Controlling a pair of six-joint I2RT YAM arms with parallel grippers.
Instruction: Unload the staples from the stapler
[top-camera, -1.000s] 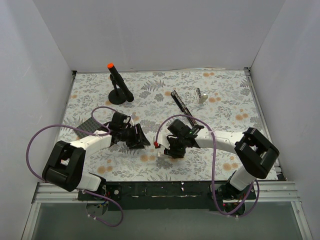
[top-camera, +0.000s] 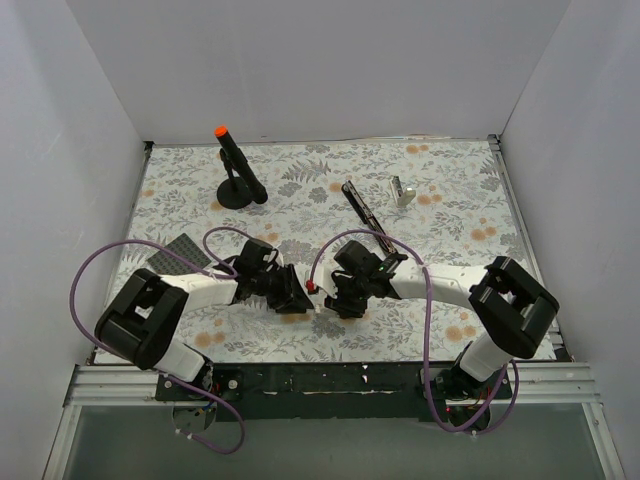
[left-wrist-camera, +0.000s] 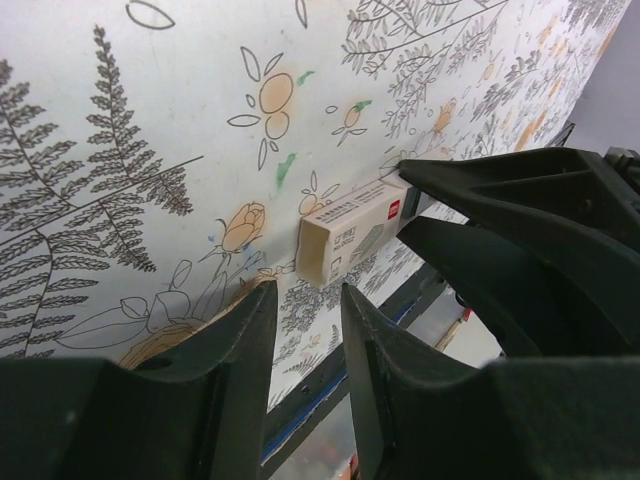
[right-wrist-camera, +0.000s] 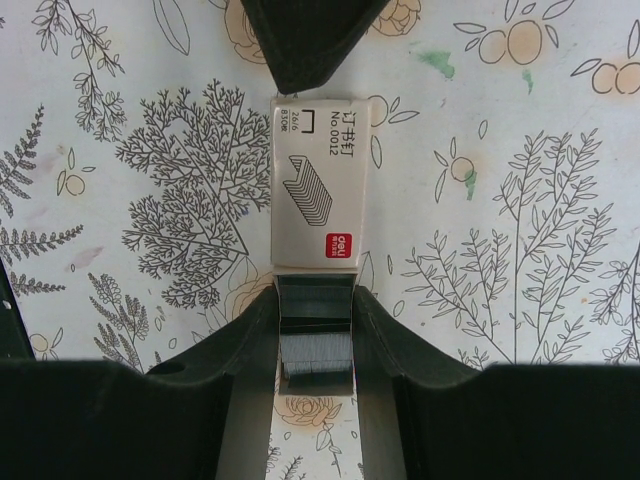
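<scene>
A white staple box with a red label lies on the patterned mat; in the right wrist view the box (right-wrist-camera: 318, 185) sits end to end with a dark item holding silver staples (right-wrist-camera: 315, 355). My right gripper is shut on that dark item. My left gripper is part open with nothing between its fingers, just beside the near end of the box; in the top view it (top-camera: 298, 300) is left of my right gripper (top-camera: 350, 306).
A black stand with an orange-tipped cylinder (top-camera: 243, 170) stands at back left, a dark keypad (top-camera: 180, 255) lies left, a long black bar (top-camera: 365, 210) and a small white object (top-camera: 403, 195) lie behind. The back middle is fairly clear.
My left gripper has moved right and toward the front, closing in on the staple box beside my right gripper. The right arm has stayed nearly still.
</scene>
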